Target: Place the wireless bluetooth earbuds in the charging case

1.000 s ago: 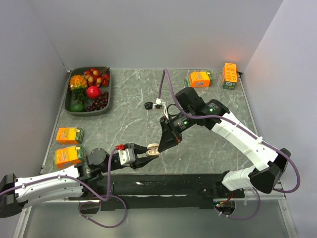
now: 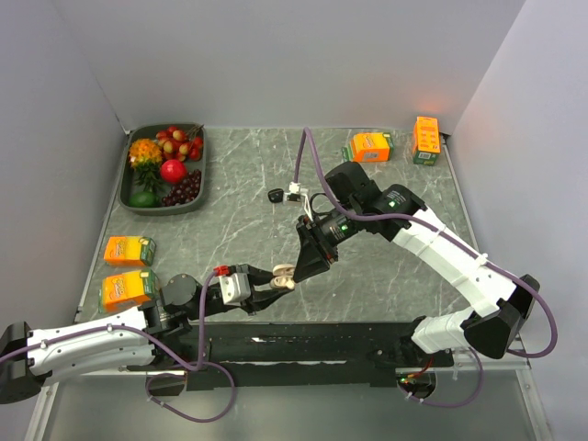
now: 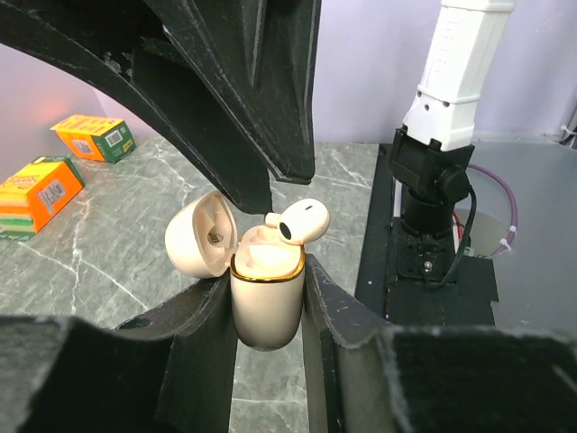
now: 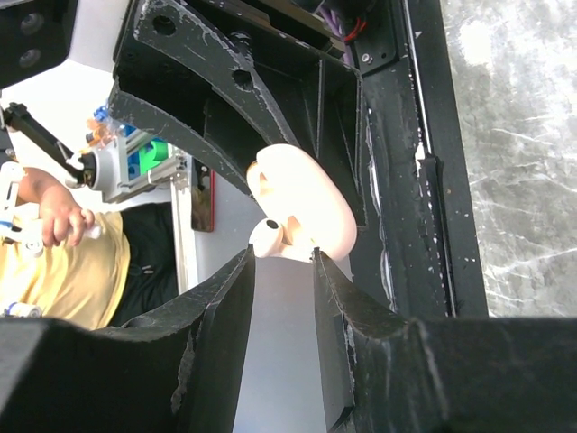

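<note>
The cream charging case (image 3: 266,298) with a gold rim is held upright, lid open, in my left gripper (image 2: 280,285), which is shut on it. Just above it, my right gripper (image 2: 309,262) reaches down from the upper right. A white earbud (image 3: 302,219) sits tilted at the top of the case, beside the lid (image 3: 191,242), under the right gripper's fingertips. In the right wrist view the earbud (image 4: 269,236) is at that gripper's fingertips; whether it is seated in a slot, I cannot tell.
A tray of fruit (image 2: 129,202) is at the back left. Orange boxes (image 2: 129,251) stand at the left and back right. A small black object (image 2: 276,196) lies mid-back on the marble table (image 2: 230,239). The front edge runs just below both grippers.
</note>
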